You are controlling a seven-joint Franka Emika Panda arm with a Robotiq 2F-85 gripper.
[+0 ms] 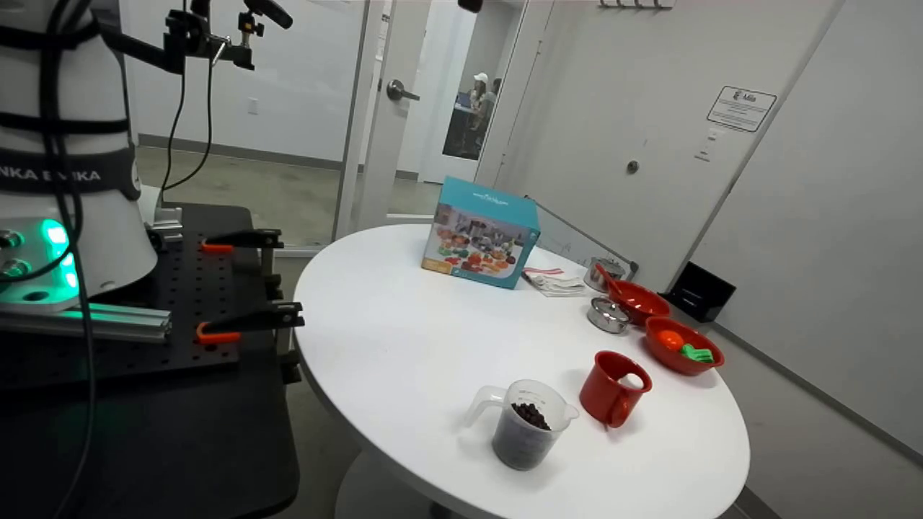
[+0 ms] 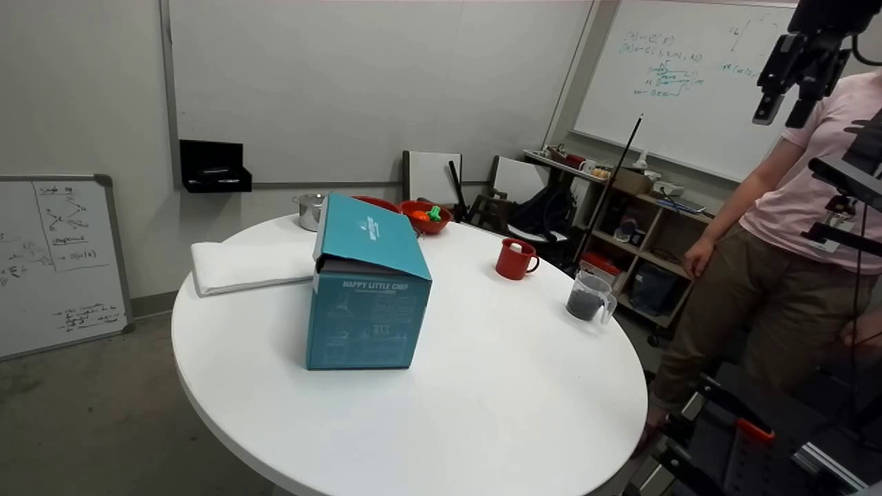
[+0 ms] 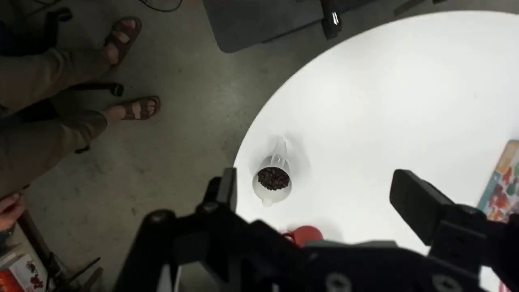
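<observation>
A clear measuring cup [image 1: 529,424] part filled with dark beans [image 3: 273,178] stands upright near the table's edge. Beside it is a red mug [image 1: 615,389] with something white inside; in the wrist view the gripper body partly hides this mug. High above the table, at the upper right of exterior view 2, hangs my gripper [image 2: 783,116]. Its fingers are spread wide with nothing between them. Seen from the wrist, the measuring cup lies far below, in the gap between the fingers.
A teal box [image 2: 368,322] stands on the white table [image 1: 389,320]. Red bowls [image 1: 683,350], a small steel pot [image 1: 608,315] and a cloth [image 1: 556,284] sit along the far side. Bare tabletop lies between box and measuring cup. A person [image 2: 814,182] stands by the robot's base.
</observation>
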